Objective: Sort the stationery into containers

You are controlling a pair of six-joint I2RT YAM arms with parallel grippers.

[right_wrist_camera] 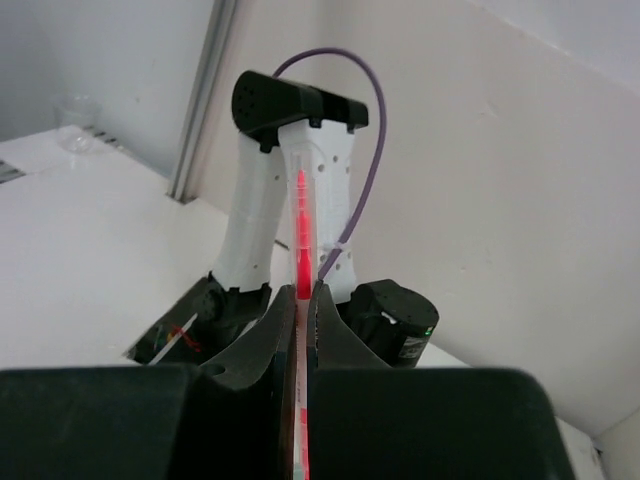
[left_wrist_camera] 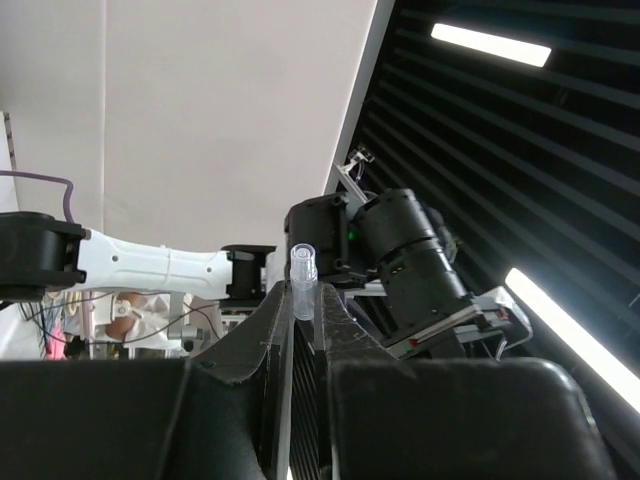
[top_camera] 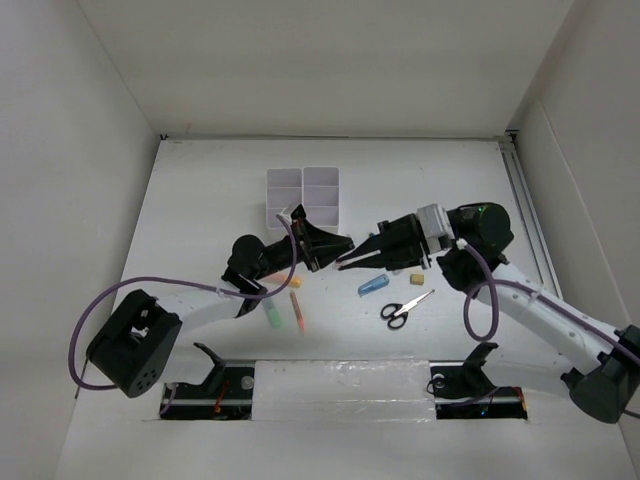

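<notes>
In the top view my left gripper [top_camera: 350, 244] and right gripper [top_camera: 339, 265] hold their tips close together above the table. My left gripper is shut on a clear tube [left_wrist_camera: 303, 280], whose capped end sticks out past the fingers. Between the right gripper's shut fingers runs a clear, red-filled stick [right_wrist_camera: 304, 235], its far end free. Black-handled scissors [top_camera: 397, 314], a blue item [top_camera: 373, 285], a yellow block [top_camera: 417, 281], an orange item [top_camera: 291, 282], a green item [top_camera: 271, 313] and a red stick [top_camera: 297, 311] lie on the table.
A white divided container [top_camera: 321, 176] stands at the back, partly covered by the left arm. In the right wrist view a clear cup [right_wrist_camera: 76, 125] stands far off. Bare table spreads to the back left and back right.
</notes>
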